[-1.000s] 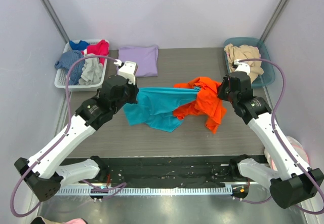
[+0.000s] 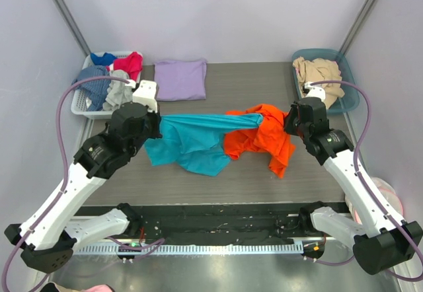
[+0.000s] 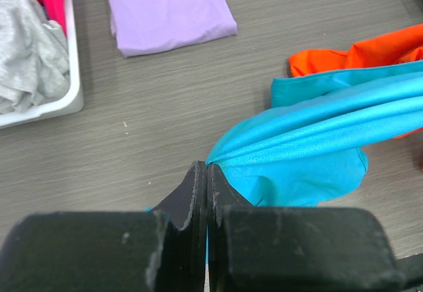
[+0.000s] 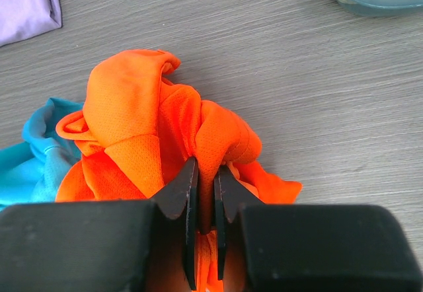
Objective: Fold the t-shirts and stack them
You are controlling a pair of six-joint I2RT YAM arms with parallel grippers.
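Note:
A turquoise t-shirt point(image 2: 198, 140) is stretched sideways over the middle of the table. My left gripper is shut on its left end, pinching a thin bit of cloth. On the right, an orange t-shirt point(image 4: 135, 117) lies crumpled, overlapping the turquoise one's right end. My right gripper is shut on a bunched fold of the orange cloth. A purple t-shirt point(image 2: 180, 80), folded into a flat rectangle, rests at the back of the table, left of centre.
At the back left stands a white basket point(image 2: 100, 114) of blue, grey and red clothes. A teal basket point(image 2: 349, 80) with beige cloth is at the back right. Bare table point(image 2: 178, 189) shows in front of the shirts.
My left gripper has moved left, drawing the turquoise shirt's left part with it and stretching it longer. The right arm has barely moved; it still holds the orange shirt.

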